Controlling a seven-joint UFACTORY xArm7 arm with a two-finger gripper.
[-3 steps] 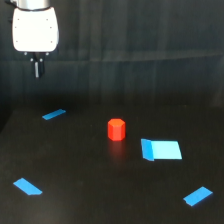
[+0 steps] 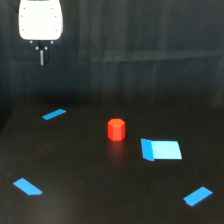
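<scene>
A small red block (image 2: 117,130) stands on the black table near the middle of the camera view. To its lower right lies a flat light-blue square (image 2: 166,150) with a darker blue strip (image 2: 147,150) along its left side. High at the upper left, well above the table, hangs my gripper (image 2: 43,62) below the white arm end (image 2: 41,20). It is far from the block and the square. Its fingers look close together, but they are too small to tell their state.
Blue tape pieces mark the table at back left (image 2: 54,114), front left (image 2: 27,187) and front right (image 2: 198,196). A dark curtain (image 2: 130,50) hangs behind. The table around the block is otherwise clear.
The arm end and gripper have moved up and slightly to the right in the view. The block and the light-blue square have not moved.
</scene>
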